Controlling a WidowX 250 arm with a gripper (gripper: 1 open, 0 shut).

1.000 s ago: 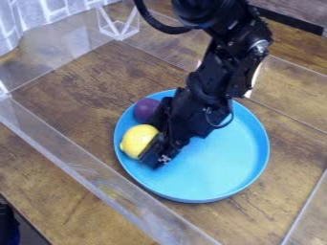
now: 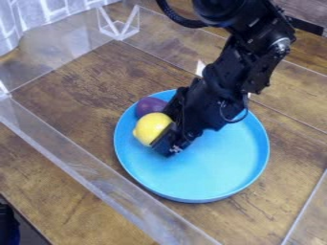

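Note:
My gripper [image 2: 175, 132] is down over the left part of a blue plate [image 2: 211, 177], shut on a yellow round object [image 2: 151, 126] that it partly covers. A purple eggplant, partly hidden [image 2: 148, 105], lies just behind the yellow object, at the plate's back left edge. The fingertips are dark and hard to make out against the arm.
The plate sits on a wooden table [image 2: 76, 96] with free room to the left. Clear plastic walls run along the left and near side. A small white item shows behind the arm.
The gripper and the yellow object have shifted slightly to the right and up in the view. The purple eggplant has stayed about where it was.

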